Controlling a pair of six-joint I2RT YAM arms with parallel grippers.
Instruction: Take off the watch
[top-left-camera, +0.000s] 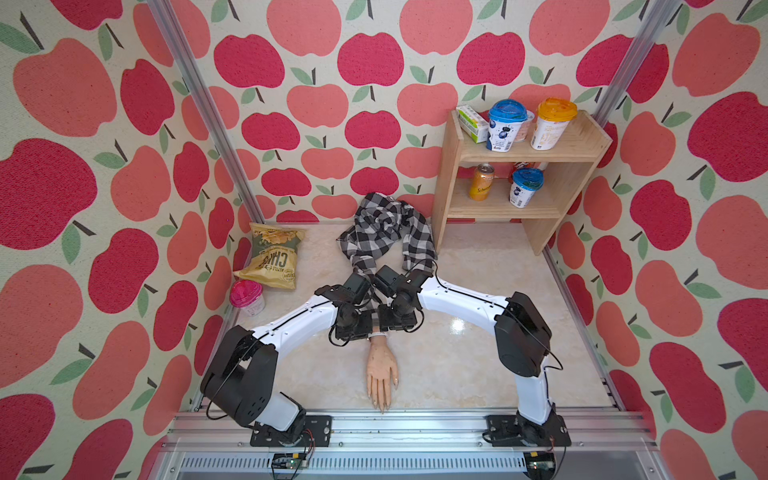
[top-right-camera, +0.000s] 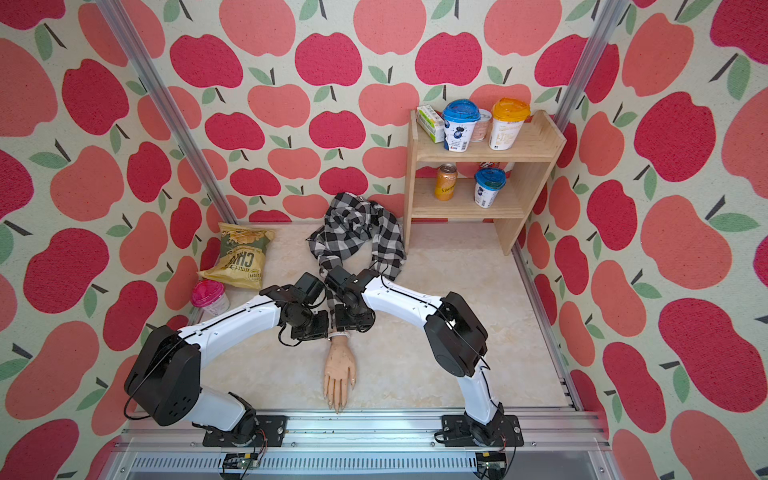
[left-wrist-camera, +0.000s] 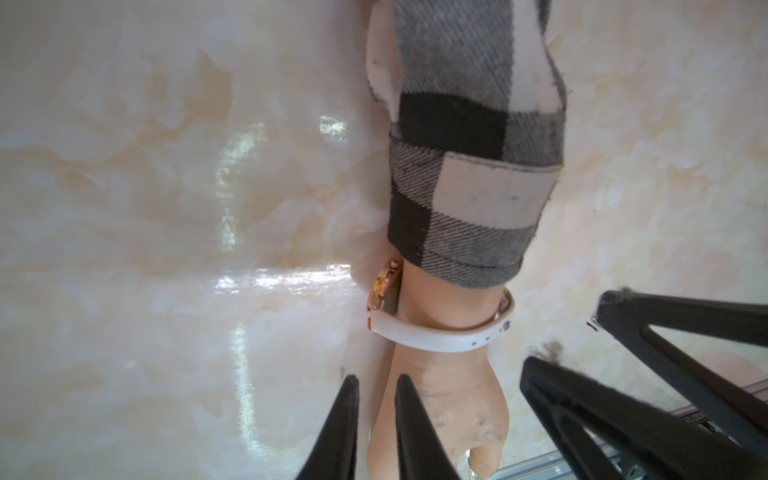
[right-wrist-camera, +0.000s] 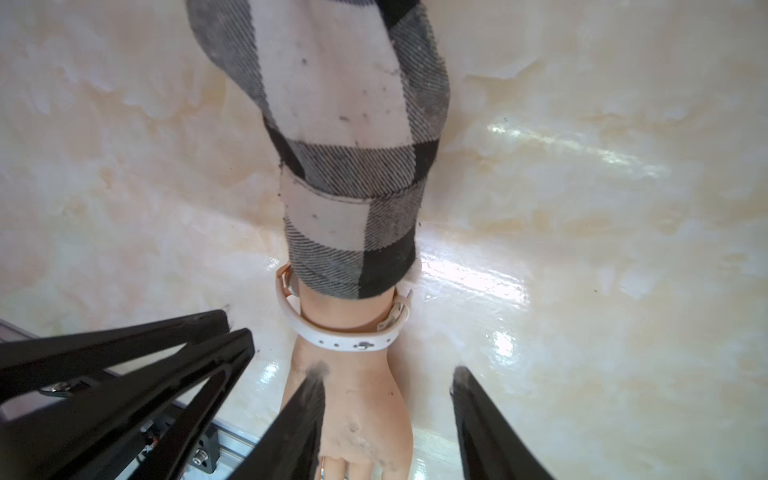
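Observation:
A watch with a white strap (right-wrist-camera: 340, 340) and a rose-gold case (left-wrist-camera: 379, 292) sits loosely round the wrist of a mannequin hand (left-wrist-camera: 452, 392), just below the plaid sleeve (left-wrist-camera: 480, 184). Its buckle (right-wrist-camera: 397, 313) shows on the other side of the wrist. In the left wrist view my left gripper is drawn nearly together over the hand's edge. Only a narrow gap shows between its fingers, with no object visibly gripped. My right gripper stands apart-fingered over the hand's opposite edge, nothing in it. From above, both grippers hide part of the wrist.
The two grippers are very close to each other. A chips bag (top-left-camera: 272, 256) and a pink-lidded cup (top-left-camera: 248, 296) lie at the left. A wooden shelf (top-left-camera: 512, 214) stands at the back right. Table space is clear on both sides of the hand.

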